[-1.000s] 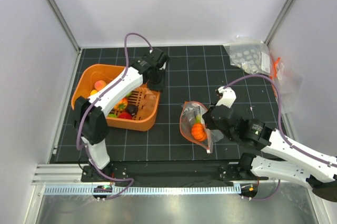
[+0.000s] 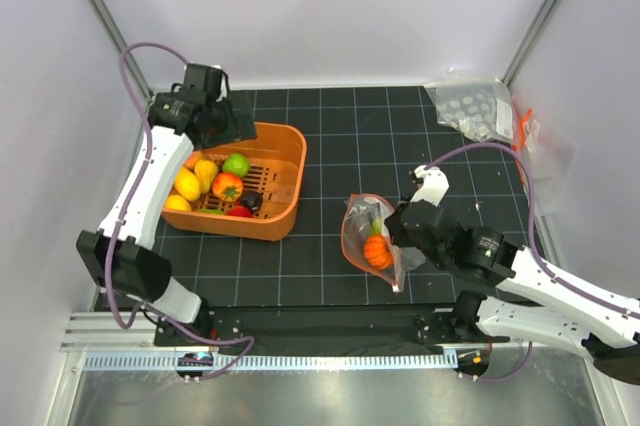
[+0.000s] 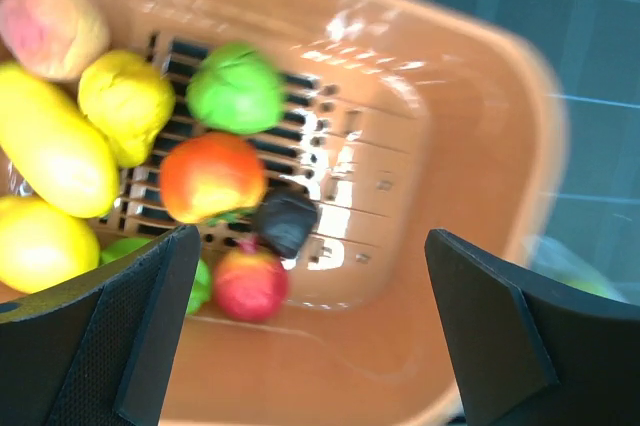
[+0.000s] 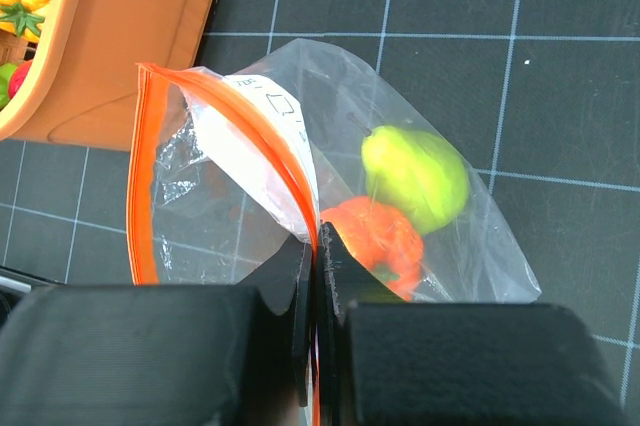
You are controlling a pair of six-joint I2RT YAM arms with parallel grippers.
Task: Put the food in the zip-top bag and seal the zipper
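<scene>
My left gripper stands open above the orange bin (image 2: 282, 211). Below it lie a tomato (image 3: 212, 174), a green fruit (image 3: 235, 89), yellow fruits (image 3: 55, 146), a dark fruit (image 3: 286, 222), a red fruit (image 3: 250, 284) and a peach (image 3: 53, 28). My right gripper is shut on the orange-zippered edge of the zip top bag (image 4: 200, 196), which holds a green pear (image 4: 415, 176) and an orange pumpkin-like item (image 2: 378, 253).
Spare clear bags (image 2: 470, 106) lie at the back right of the gridded mat. The back middle of the mat (image 2: 350, 136) is clear.
My left arm has swung left and up from the bin's right side to over its back left, uncovering more of the food in the top view. The right arm and bag are unchanged.
</scene>
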